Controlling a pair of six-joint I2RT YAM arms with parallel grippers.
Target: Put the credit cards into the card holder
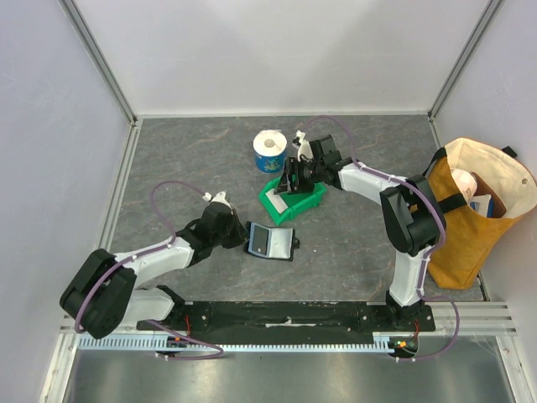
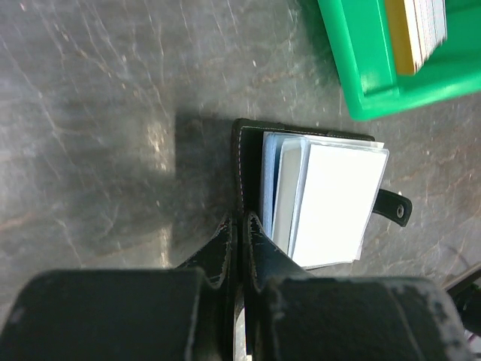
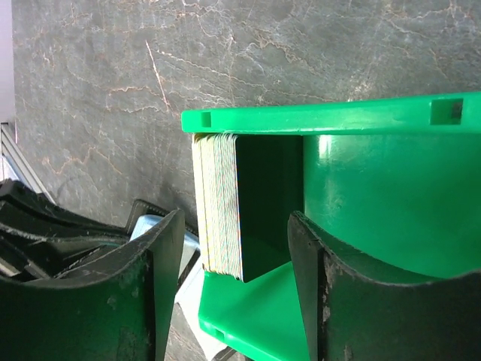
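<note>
The card holder [image 1: 270, 242], black with clear plastic sleeves, lies spread on the grey table. My left gripper is shut on the black edge of this card holder [image 2: 323, 203], on its cover side. A stack of pale cards [image 3: 218, 207] stands on edge at one end of the green tray [image 3: 376, 119]. Over that tray my right gripper is open, its fingers [image 3: 165, 256] spread apart around the line of the stack's near end. Nothing is held between them, and whether they touch the cards cannot be told.
A blue-and-white roll [image 1: 270, 151] stands behind the green tray. At the right edge is a yellow bag [image 1: 457, 227] with things inside. The table's left rear is clear.
</note>
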